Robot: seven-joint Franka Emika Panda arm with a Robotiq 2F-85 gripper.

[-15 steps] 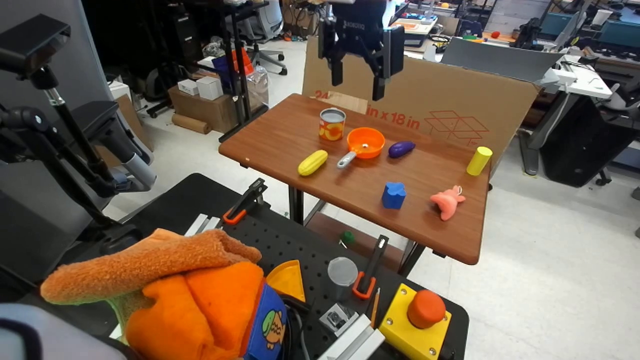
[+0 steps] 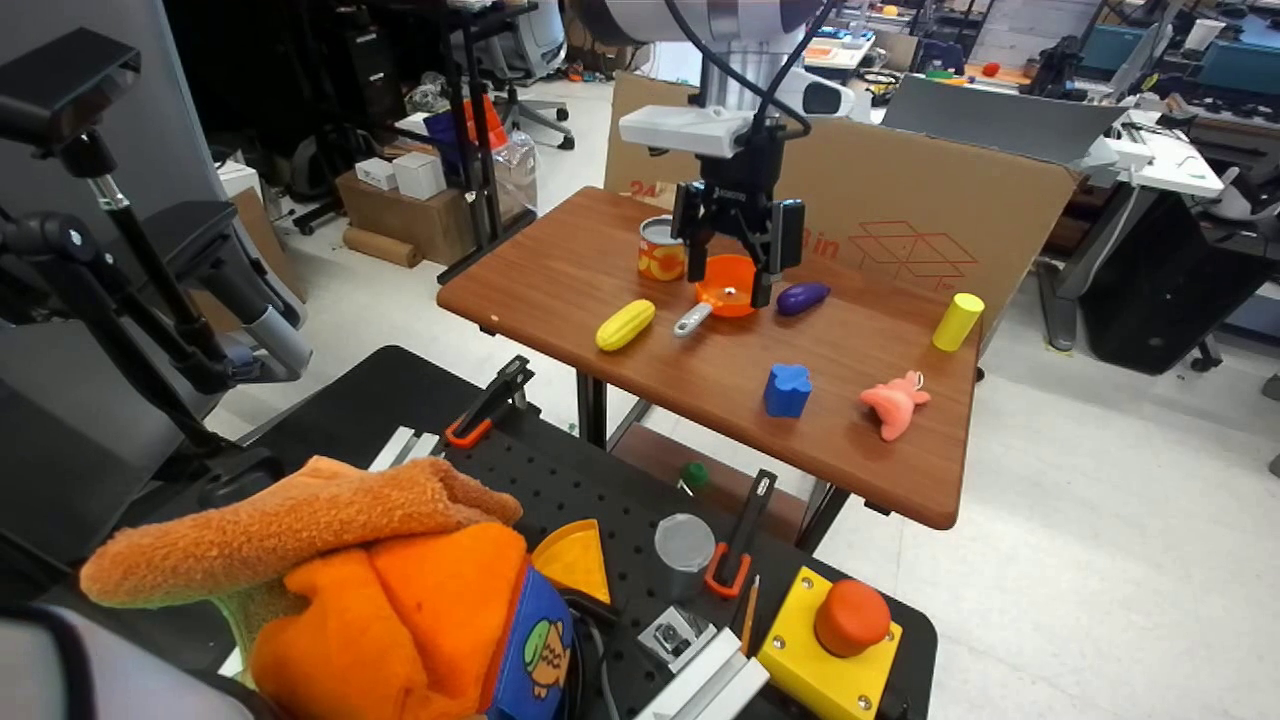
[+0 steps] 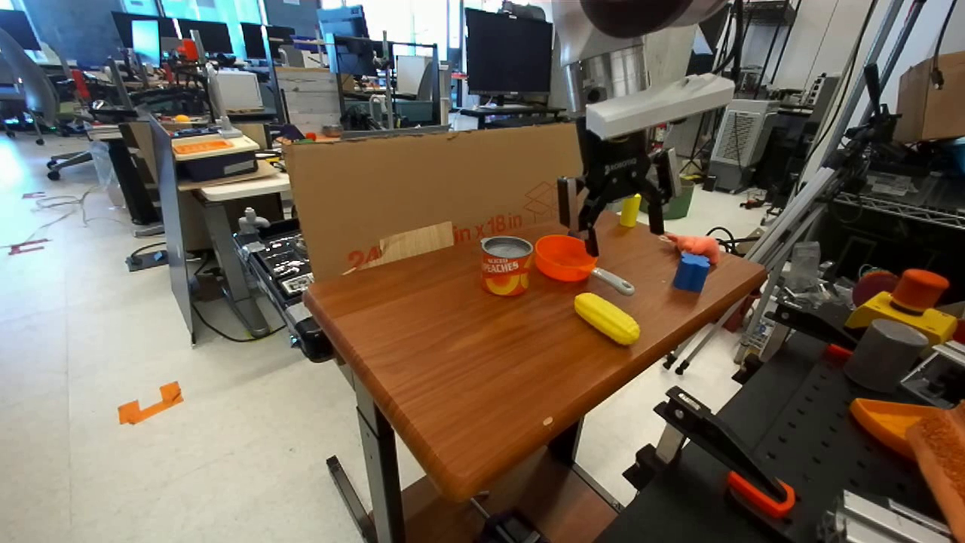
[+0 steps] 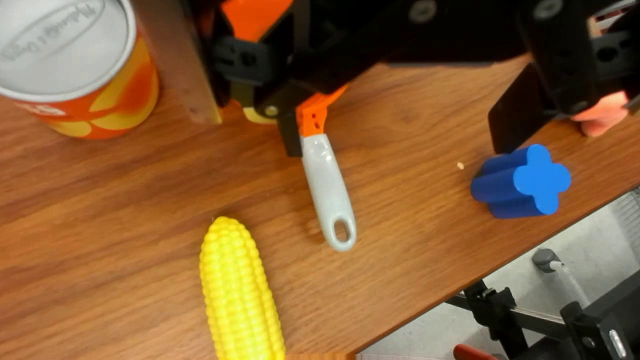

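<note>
My gripper (image 2: 728, 274) is open above the orange pan (image 2: 741, 308), its fingers pointing down and nothing held between them. In the wrist view the pan's grey handle (image 4: 327, 186) reaches down the middle, close to one fingertip in the picture, while the bowl is mostly hidden behind the gripper. A peach can (image 3: 507, 265) stands beside the pan. The yellow corn (image 4: 240, 294) lies nearer the table's front edge. On the pan's other side rests a purple eggplant (image 2: 803, 298). Whether any finger touches the pan, I cannot tell.
Farther along the wooden table (image 3: 434, 362) are a blue flower-shaped block (image 2: 787, 391), a pink plush toy (image 2: 895, 404) and a yellow cylinder (image 2: 957, 322). A cardboard panel (image 3: 407, 194) stands along the back edge. The can's end of the table has bare room.
The gripper has come down from well above the table's back edge to low over the pan, still open. The objects on the table appear unmoved.
</note>
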